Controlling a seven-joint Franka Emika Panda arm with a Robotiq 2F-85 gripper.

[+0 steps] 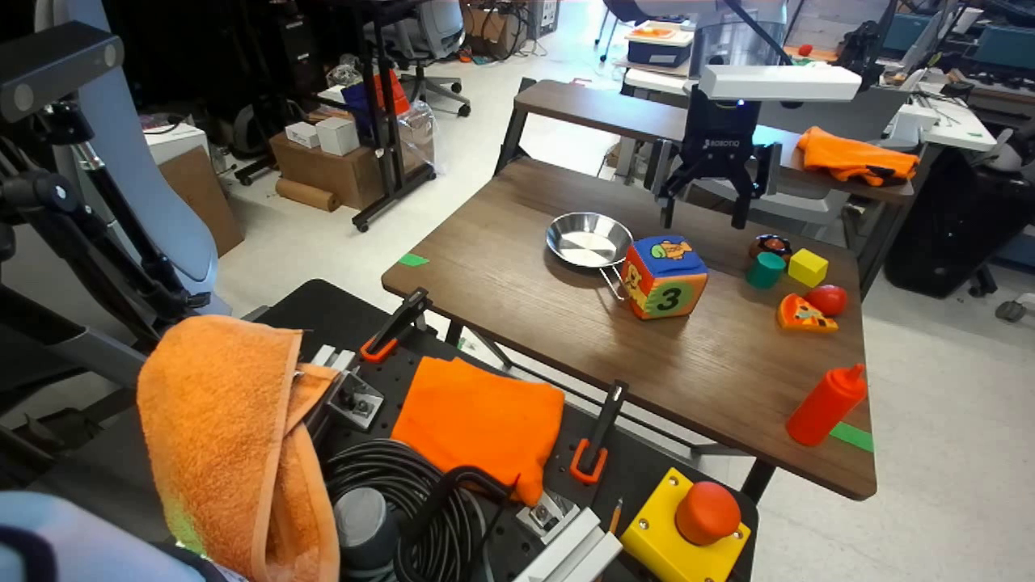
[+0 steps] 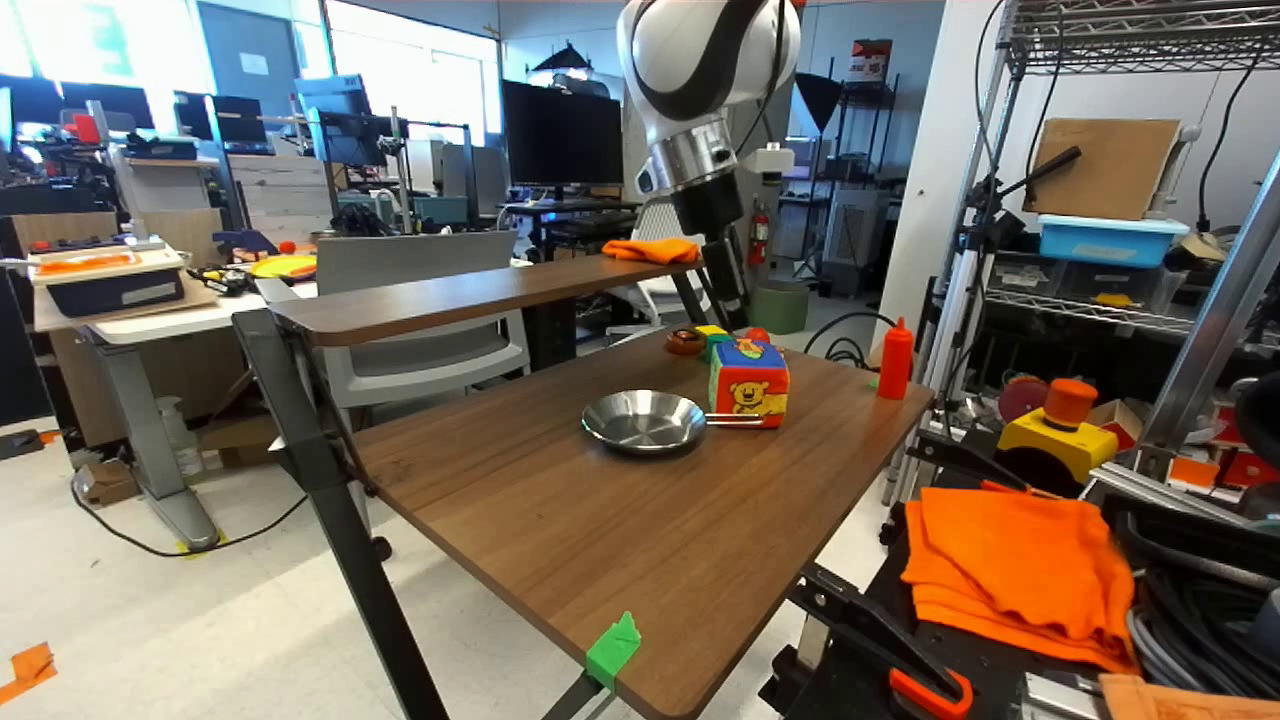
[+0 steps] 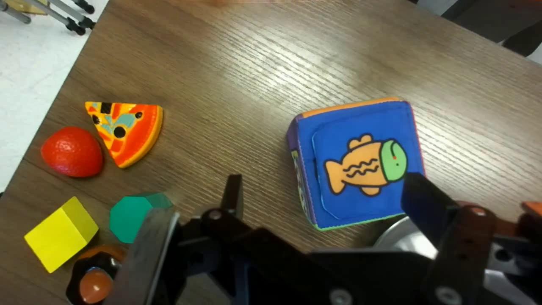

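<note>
My gripper (image 1: 704,215) hangs over the back of the table with its two fingers spread wide and nothing between them. In the wrist view its dark fingers (image 3: 233,195) stand apart across the lower part. A soft picture cube (image 3: 363,162), blue on top with a fish, sits on the table in front of the gripper. The steel pan (image 1: 588,239) lies left of the cube in the first exterior view, its handle reaching to the cube's side. A pizza slice (image 3: 129,129), a red ball-like piece (image 3: 73,152), a yellow block (image 3: 61,234), a green piece (image 3: 133,216) and a dark round item (image 3: 95,284) are grouped apart from the cube.
A red squeeze bottle (image 1: 826,406) stands by the table's near right corner. Behind the table runs a raised shelf (image 2: 480,294) with an orange cloth (image 1: 859,156) on it. Bare tabletop (image 2: 576,528) lies in front of the pan.
</note>
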